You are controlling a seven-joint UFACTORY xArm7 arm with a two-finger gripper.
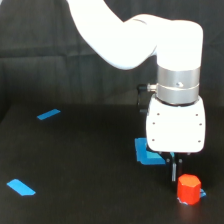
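Note:
An orange-red block (188, 190) with a six-sided top stands on the dark table at the lower right. My white gripper (174, 168) comes down just behind it, with its dark, thin fingers pointing at the table. The fingertips appear close to the block's upper left side; whether they touch it is unclear. The gap between the fingers is too small and dark to judge.
Behind the gripper, a blue patch (147, 152) is partly hidden. Flat blue strips lie at the far left (48, 114) and near left (20, 187). The dark table's left and middle are otherwise clear.

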